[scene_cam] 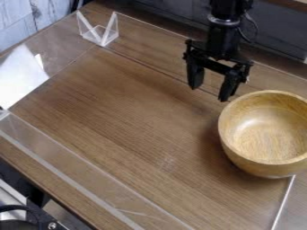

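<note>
My black gripper (211, 83) hangs over the back right of the wooden table, open, with nothing visible between its fingers. A round wooden bowl (261, 148) sits on the table at the right, in front of and a little right of the gripper.
A clear angular stand (99, 30) is at the back left corner. A white sheet-like object (17, 74) is at the left edge. Clear strips run along the left and front edges. The middle of the table is bare.
</note>
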